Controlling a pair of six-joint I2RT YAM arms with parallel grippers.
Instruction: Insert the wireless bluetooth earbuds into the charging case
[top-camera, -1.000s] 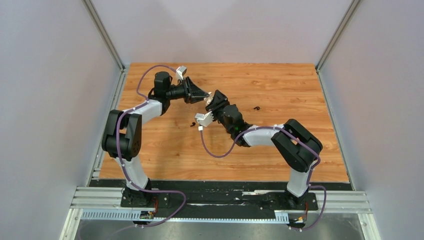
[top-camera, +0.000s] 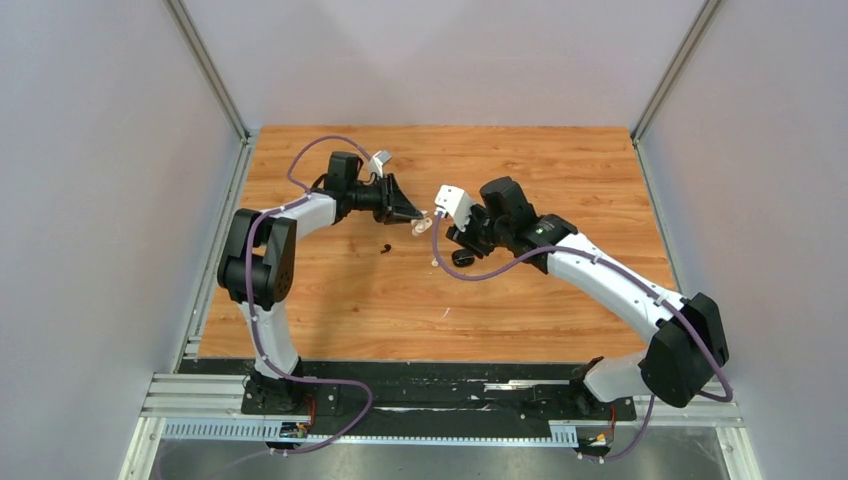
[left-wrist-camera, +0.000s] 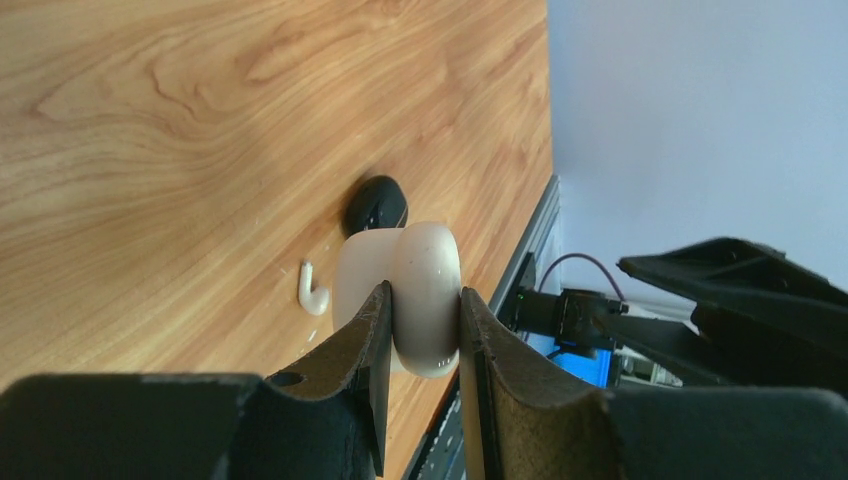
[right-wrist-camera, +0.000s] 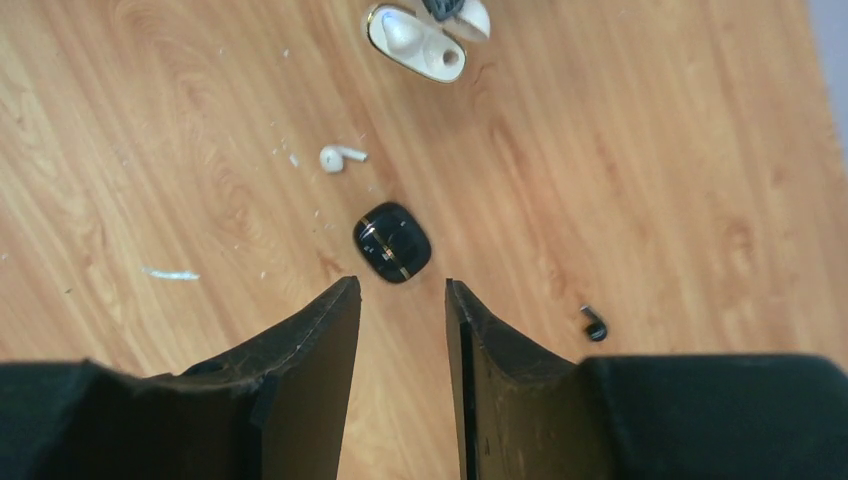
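Observation:
My left gripper is shut on the white charging case (left-wrist-camera: 425, 285), raised at the centre. The right wrist view shows the case open (right-wrist-camera: 415, 42), with a white shape in one cavity and the other cavity empty. A loose white earbud (right-wrist-camera: 333, 157) lies on the table beside a black case (right-wrist-camera: 392, 242). A small black earbud (right-wrist-camera: 596, 327) lies farther off. My right gripper stands open and empty, pointing down above the black case.
The wooden table (top-camera: 540, 330) is mostly clear round the small items. A thin white piece (right-wrist-camera: 172, 273) lies near the front. Walls border the table.
My right gripper has drawn away from the white case toward the front and right. My left gripper has moved slightly right and toward the front with the case.

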